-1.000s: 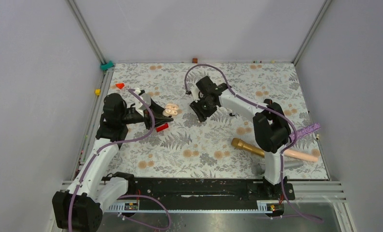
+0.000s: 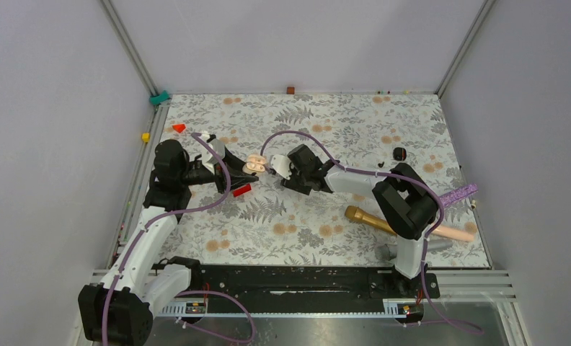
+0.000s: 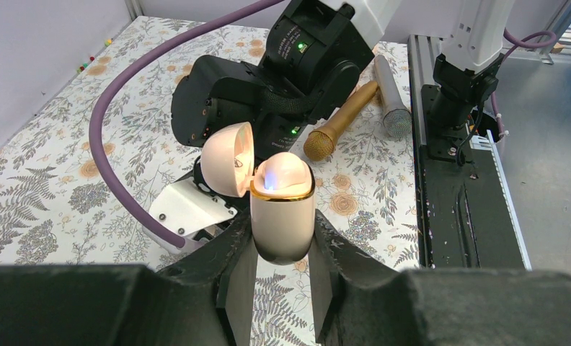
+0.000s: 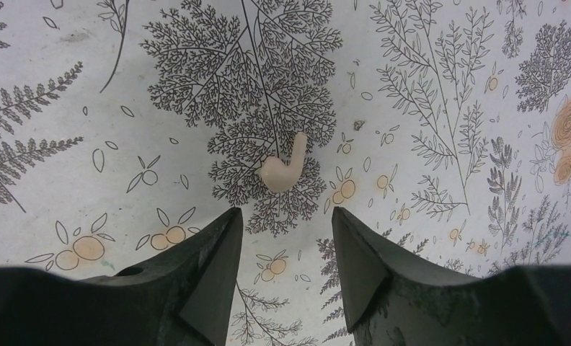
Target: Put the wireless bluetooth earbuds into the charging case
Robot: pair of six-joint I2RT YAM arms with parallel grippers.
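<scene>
An open cream charging case [image 2: 255,163] with a gold rim is held in my left gripper, upright, lid raised, a small blue light inside. It is the same case [image 3: 282,216] in the left wrist view, and hides part of my right arm. My right gripper [image 2: 297,184] points down at the middle of the table; in the right wrist view its open fingers [image 4: 210,274] have nothing between them, and a pale earbud [image 4: 282,173] lies on the cloth just beyond the fingertips.
A red block [image 2: 241,190] lies by my left gripper. Microphones [image 2: 369,220] and a purple stick [image 2: 456,196] lie at the right. The back of the table is largely clear.
My right arm has moved toward the front and turned, its gripper now lower in the top view. The left arm and the case have not moved.
</scene>
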